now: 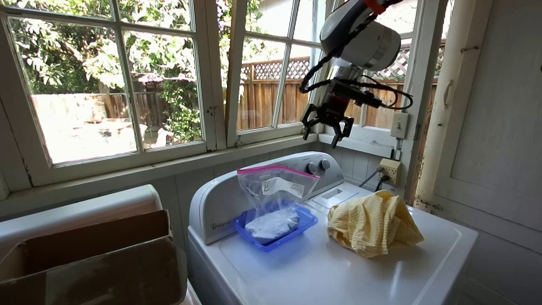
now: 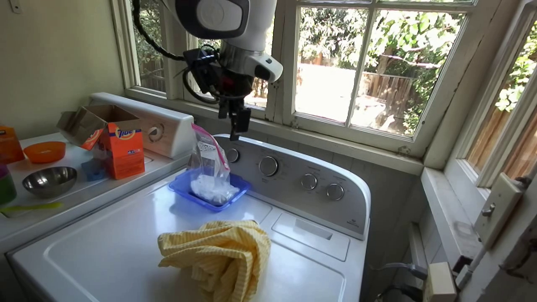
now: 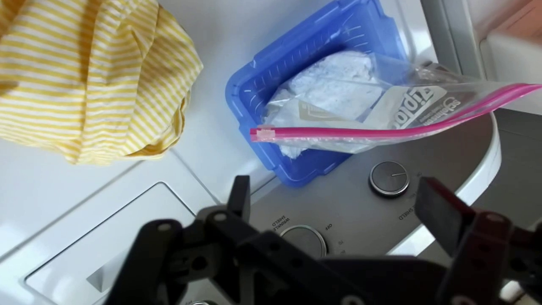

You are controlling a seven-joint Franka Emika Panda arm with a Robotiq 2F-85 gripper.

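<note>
A clear Ziploc bag (image 1: 277, 189) with a pink zip edge stands upright in a shallow blue basket (image 1: 269, 247), white powdery stuff at its bottom. Above and behind it, clear of everything, hangs my gripper (image 1: 320, 140), open and empty. From the wrist view, the pink zip (image 3: 355, 133) runs across beyond the fingers, its slider (image 3: 264, 134) at the left end. Both fingers (image 3: 239, 195) lie over the control panel, apart from the bag. The yellow striped cloth (image 2: 221, 251) lies crumpled on the washer top, to one side of the basket.
Knobs (image 2: 268, 166) line the raised panel behind the basket. On the neighbouring machine are an open cardboard box (image 1: 91, 264), an orange Tide box (image 2: 126, 151) and a metal bowl (image 2: 49, 181). The washer's front top (image 1: 325, 284) is bare.
</note>
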